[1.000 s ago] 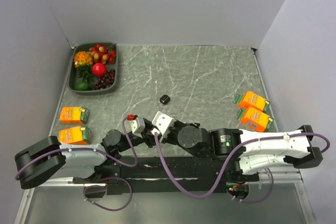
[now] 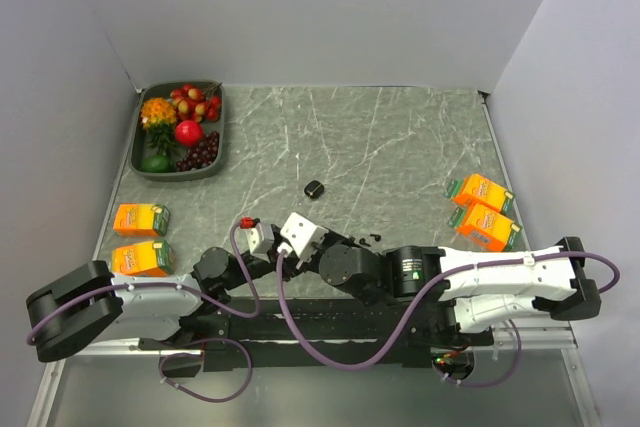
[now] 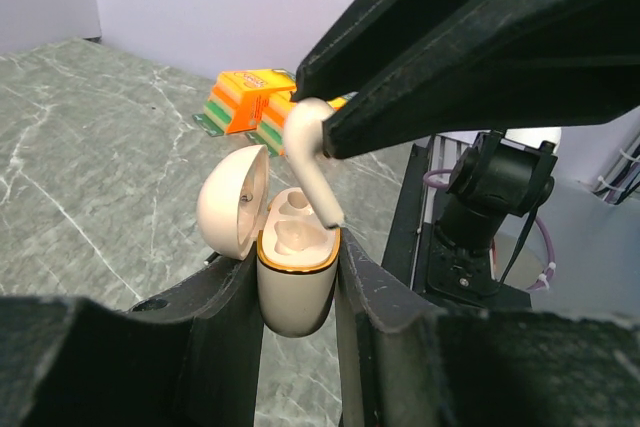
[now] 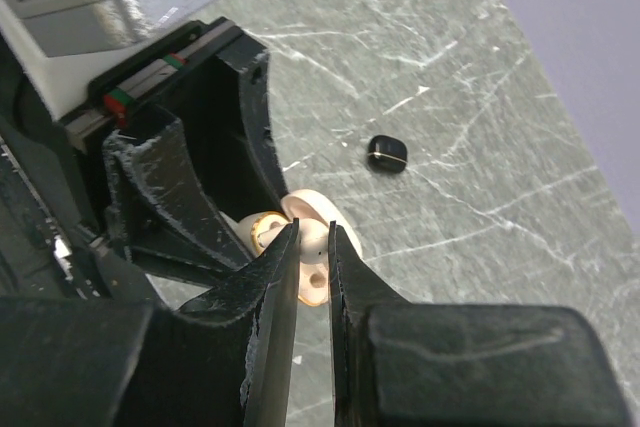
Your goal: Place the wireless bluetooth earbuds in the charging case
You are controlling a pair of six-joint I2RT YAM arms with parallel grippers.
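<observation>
A white charging case point(image 3: 295, 299) with a gold rim is gripped by my left gripper, its fingers on either side. Its rounded lid point(image 3: 228, 202) stands open, and hollows show inside the base. Above them a white earbud point(image 3: 312, 167) hangs tilted, its head between the dark fingertips of the right gripper. The stem's end reaches the case's far-right rim in the left wrist view; whether it touches cannot be told. From the right wrist view, my right gripper is part open around the earbud point(image 4: 314, 245), directly over the case point(image 4: 312, 285). The top view hides both under the arms.
A small black box point(image 2: 314, 189) lies alone on the grey marble table point(image 2: 370, 157). A fruit tray point(image 2: 135, 162) stands back left. Orange boxes sit at the left point(image 2: 142, 258) and right point(image 2: 482, 192) edges. The table's middle and back are mostly clear.
My right gripper and forearm have shifted left and slightly toward the front, closer over the left gripper. The left arm and the table objects look unmoved.
</observation>
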